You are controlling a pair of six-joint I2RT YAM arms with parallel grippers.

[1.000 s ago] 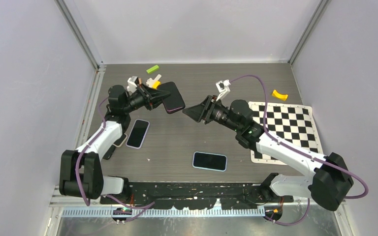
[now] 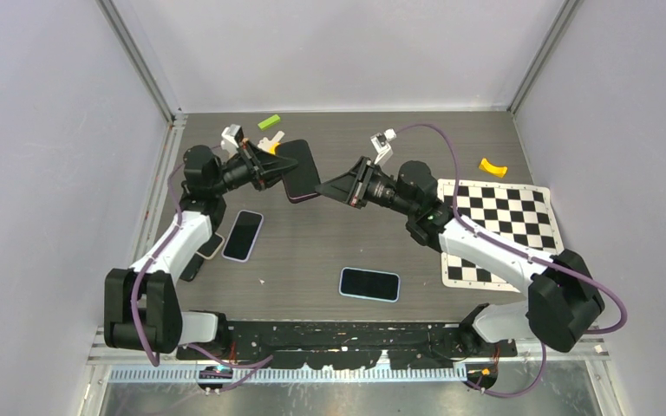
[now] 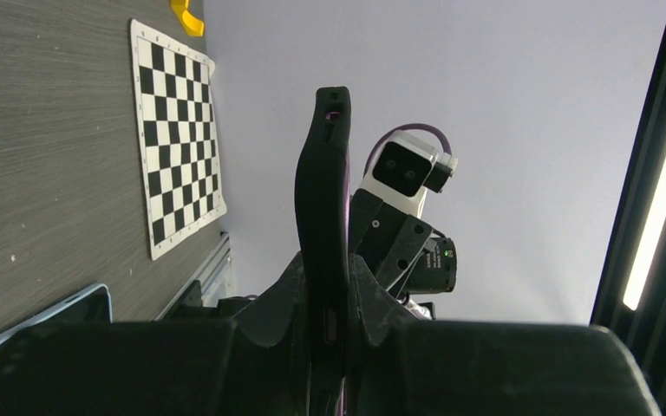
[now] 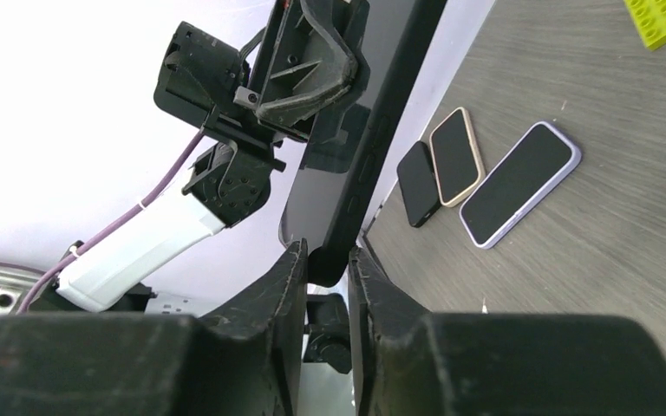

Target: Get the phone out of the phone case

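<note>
A phone in a black case is held up above the table, tilted. My left gripper is shut on it, and in the left wrist view the dark case stands edge-on between the fingers. The right wrist view shows the phone's glossy face beside the case's black side wall. My right gripper has its fingertips on either side of the lower corner of the case. The gap there is narrow, and whether both fingers press on the corner cannot be made out.
A phone lies at the front of the table and another phone at the left, near smaller devices. A chessboard covers the right side. Toy bricks sit at the back left. The table's middle is clear.
My right gripper has moved left to the case's corner, and its fingers have drawn closer together. The left gripper and the case have shifted only slightly left.
</note>
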